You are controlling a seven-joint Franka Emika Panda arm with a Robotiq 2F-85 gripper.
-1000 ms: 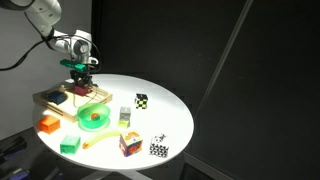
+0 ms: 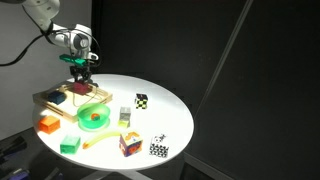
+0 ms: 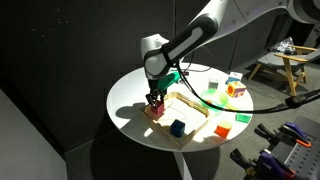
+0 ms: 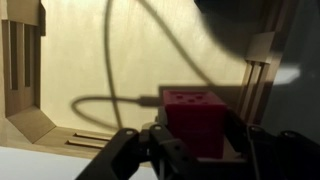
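A red block is held between the fingers of my gripper, filling the lower right of the wrist view. My gripper is shut on it, over one corner of the shallow wooden tray. In exterior view 2 the red block sits at the tray's far left corner, below the gripper. A dark blue block lies in the same tray. Whether the red block touches the tray floor I cannot tell.
Beside the tray stands a green bowl with an orange item inside. An orange block, a green block, a yellow banana-like item and several patterned cubes are spread over the round white table. Its far right side is bare.
The arm and the red block have risen a little but stay over the same corner of the tray, and the other objects have not moved.
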